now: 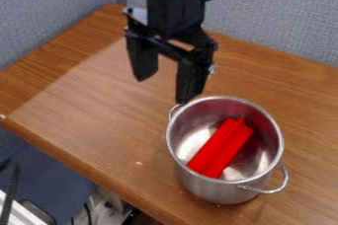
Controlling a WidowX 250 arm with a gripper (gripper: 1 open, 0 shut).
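Observation:
A steel pot with two loop handles stands at the lower right of the table, with a bright red oblong object lying inside it. My black gripper hangs above the table, up and to the left of the pot, its fingers spread open with nothing seen between them.
The wooden table is bare on the left and at the right behind the pot. Grey padded walls stand at the back and left. Dark cables hang past the table's lower left edge.

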